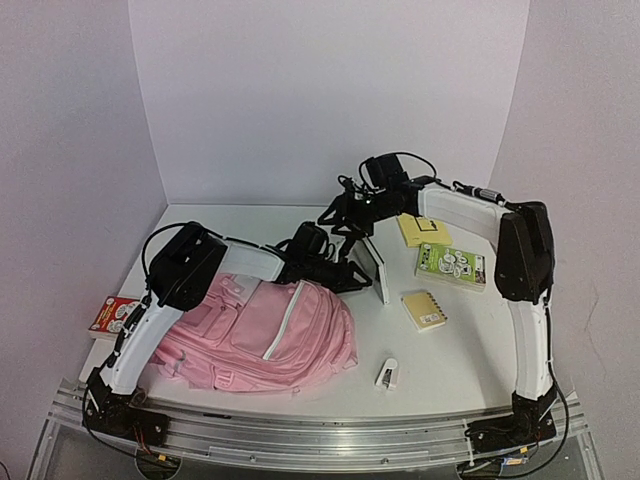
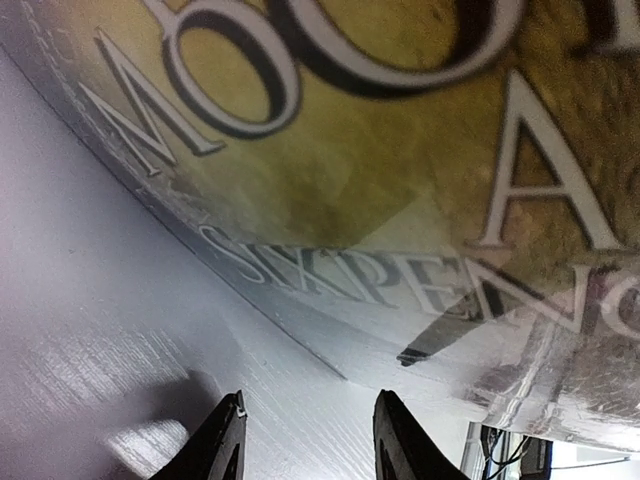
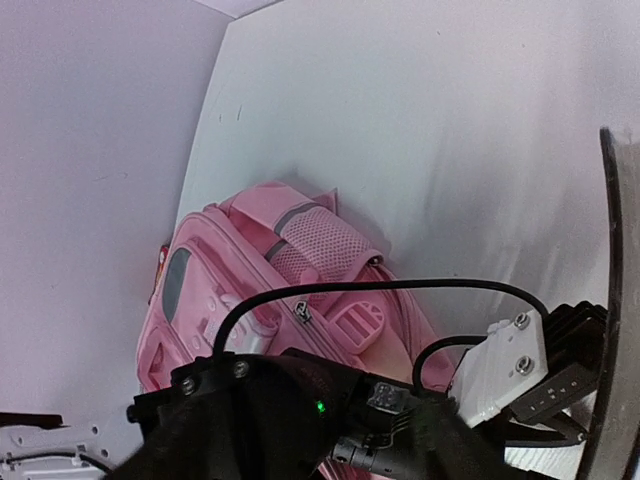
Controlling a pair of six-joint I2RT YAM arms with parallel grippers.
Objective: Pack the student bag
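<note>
The dark book [image 1: 374, 262] stands tilted up on edge near the middle of the table. Its cover [image 2: 350, 190], lettered with "SIXPENCE", fills much of the left wrist view. Just left of the book, my left gripper [image 1: 350, 264] is open, its fingers [image 2: 222, 440] apart with bare table visible between them. My right gripper [image 1: 342, 216] is at the book's upper far end; its grip is hard to make out. A dark edge of what looks like the book [image 3: 608, 300] runs down the right side of the right wrist view. The pink bag [image 1: 250, 335] lies at front left, partly under my left arm.
On the right lie a yellow book [image 1: 424, 229], a green book [image 1: 450, 264] and a small spiral notebook [image 1: 424, 311]. A white stapler-like item [image 1: 387, 374] is near the front. A red box [image 1: 112, 314] sits at far left. The front right is clear.
</note>
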